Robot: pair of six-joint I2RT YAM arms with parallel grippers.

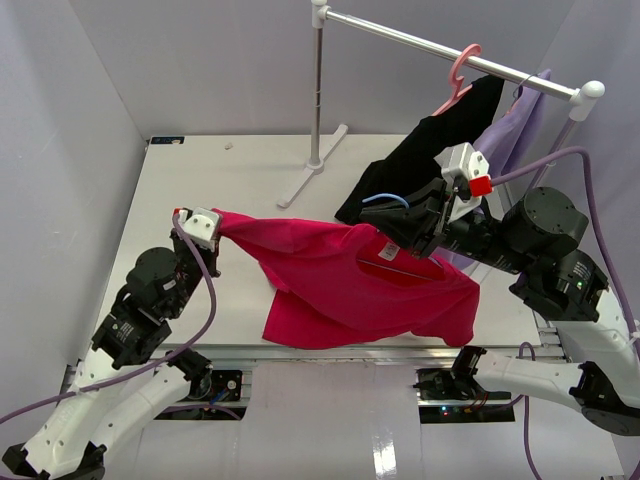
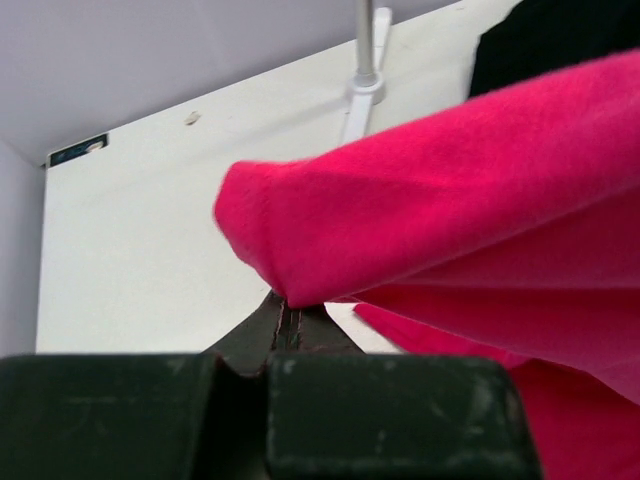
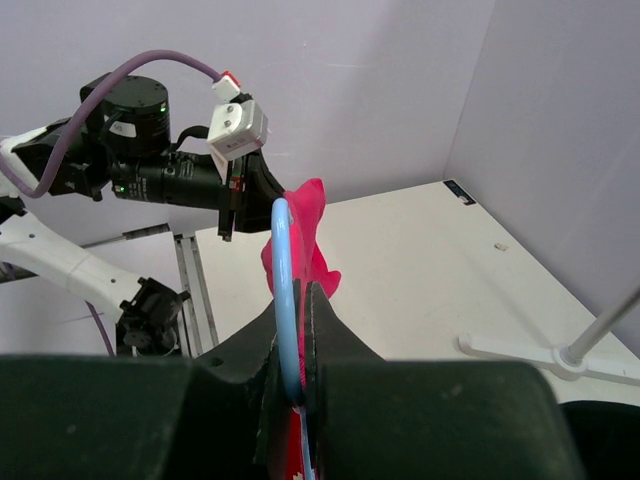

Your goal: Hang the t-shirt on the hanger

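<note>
The red t shirt (image 1: 350,285) is stretched between my arms over the table, its lower part spread at the front edge. My left gripper is shut on the shirt's upper left corner, the cloth bunched just beyond its fingertips. My right gripper is shut on the light blue hanger (image 3: 283,260), whose hook sticks out leftward in the top view (image 1: 385,199); red cloth hangs around it, and the rest of the hanger is partly hidden inside the shirt.
A white rack (image 1: 420,40) stands at the back right with a pink hanger (image 1: 456,75), black garment (image 1: 440,135) and lilac garment (image 1: 510,140). The back left of the table (image 1: 200,180) is clear.
</note>
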